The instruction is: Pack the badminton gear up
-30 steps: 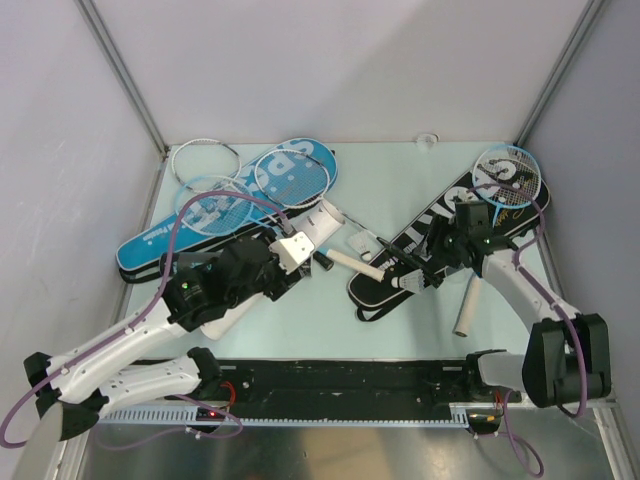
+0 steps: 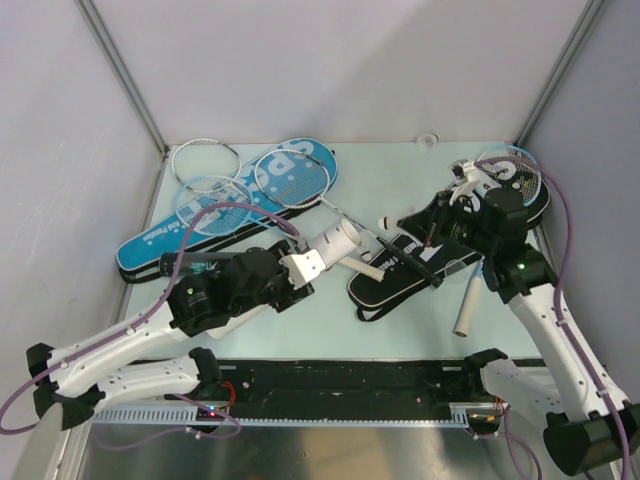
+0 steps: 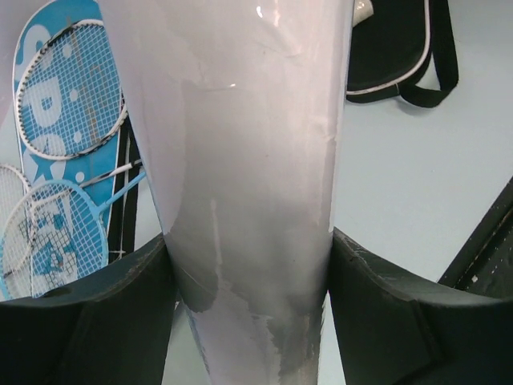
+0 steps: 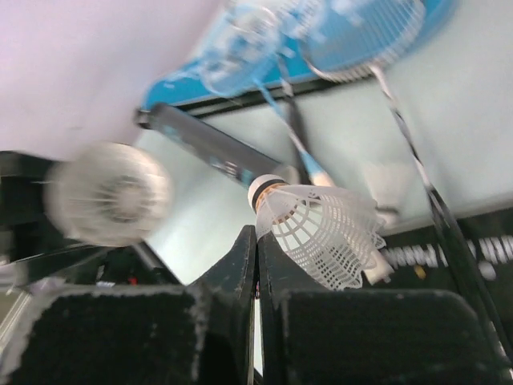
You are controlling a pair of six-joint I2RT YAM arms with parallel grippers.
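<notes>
My left gripper is shut on a large white tube (image 3: 240,160), held over the table at centre left in the top view. My right gripper is shut on a shuttlecock (image 4: 321,233), raised above the black racket bag (image 2: 380,290). The blue bag (image 2: 150,245) lies at the left with several rackets (image 3: 68,88) on it. Another racket (image 2: 508,170) rests on the black bag at the right.
A dark tube (image 4: 208,140) lies beside the blue bag. Pale handles or tubes (image 2: 466,305) lie near the table's middle and right. The front strip of the white table (image 2: 260,340) is mostly clear.
My right gripper has risen from the black bag with the shuttlecock in it. My left gripper with the tube has moved slightly rightward.
</notes>
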